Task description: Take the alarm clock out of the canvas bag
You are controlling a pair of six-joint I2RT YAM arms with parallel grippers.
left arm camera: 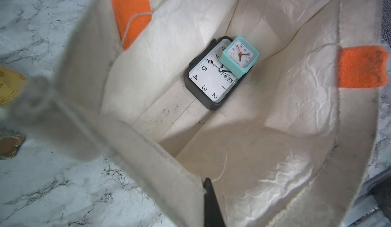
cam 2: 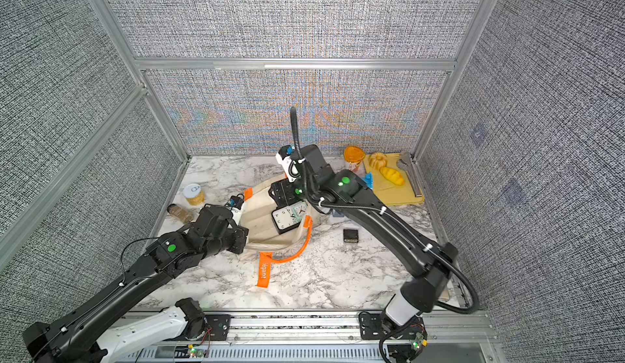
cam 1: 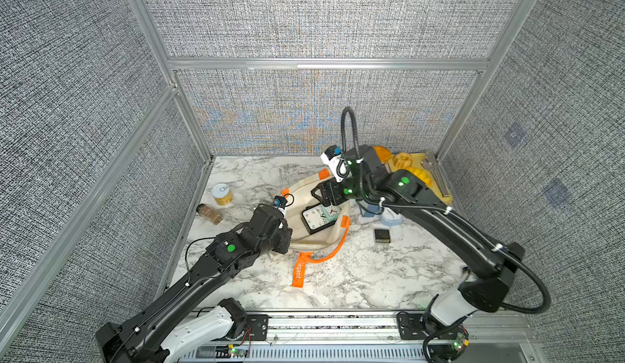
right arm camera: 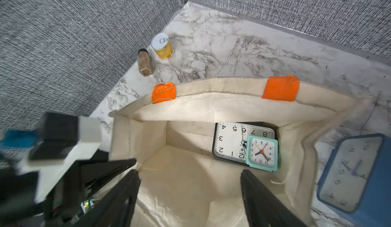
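Observation:
The canvas bag point(cam 1: 299, 242) lies open on the marble table, orange straps toward me. Inside, a black rectangular clock point(left arm camera: 203, 84) lies face up with a small mint alarm clock point(left arm camera: 239, 55) on top. My left gripper point(cam 1: 280, 239) is at the bag's near-left rim; in the left wrist view a dark fingertip shows against the canvas, and it looks shut. My right gripper hangs over the bag mouth above the clocks, fingers apart with nothing between them.
A blue clock point(right arm camera: 350, 178) stands right of the bag. A yellow can point(cam 1: 222, 195) and spice jar point(cam 1: 209, 213) are at left. A yellow board with toy bread point(cam 2: 390, 174) and an orange-lidded cup point(cam 2: 353, 154) stand back right. A small black item point(cam 1: 382, 235) lies right.

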